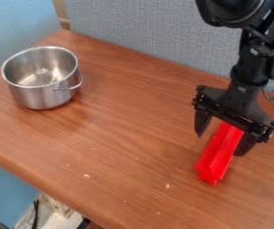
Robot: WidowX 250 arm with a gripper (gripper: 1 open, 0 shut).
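My black gripper (223, 130) hangs over the right side of the wooden table, its fingers spread open on either side of the upper end of a red bar-shaped object (218, 159), which lies lengthwise on the table. Whether the fingers touch it is unclear.
A steel pot (41, 82) with side handles stands at the back left of the table (127, 152). A grey padded wall runs behind the table, and the left edge drops off to a blue surface. The middle of the table is clear.
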